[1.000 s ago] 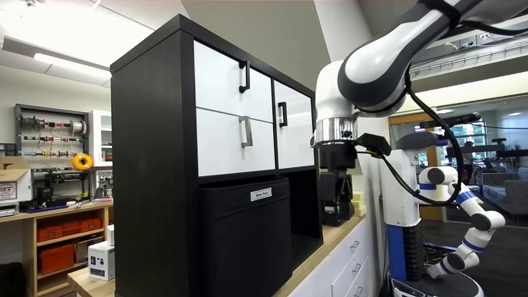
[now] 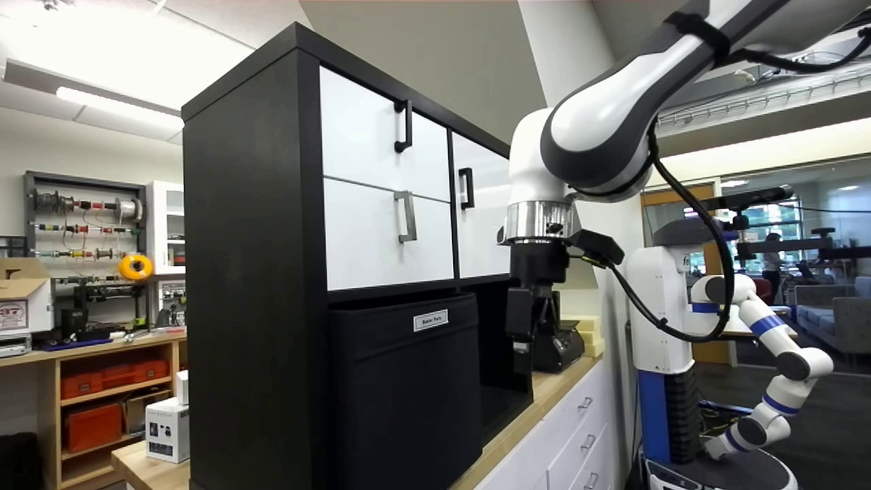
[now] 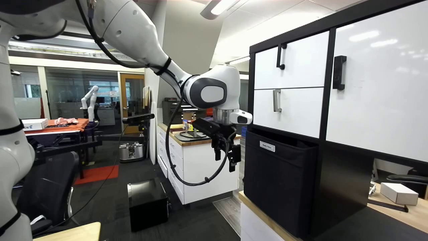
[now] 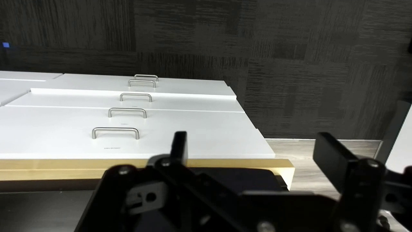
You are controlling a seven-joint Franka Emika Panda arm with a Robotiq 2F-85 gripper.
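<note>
My gripper point(image 3: 225, 160) points downward in the open air in front of the black cabinet point(image 2: 245, 245). In the wrist view its two fingers stand wide apart, open, with nothing held between them. The black fabric bin point(image 3: 277, 180), with a white label point(image 3: 267, 146), sits in a lower compartment to the gripper's right in exterior view 2. Over the bin are two white drawer fronts, the upper with a black handle point(image 2: 404, 126), the lower with a grey handle point(image 2: 405, 216). Both fronts look flush with the cabinet.
Beneath the cabinet runs a wooden counter edge point(image 4: 58, 168) over white drawers with metal handles point(image 4: 116, 129). Beside the bin is an open dark compartment point(image 2: 499, 376). A white door with a black handle point(image 2: 466, 188) lies above it. On the floor in front are a black box and a chair.
In exterior view 1 the arm and gripper have shifted left and slightly down, nearer the cabinet. The cabinet, drawers and bin look unchanged.
</note>
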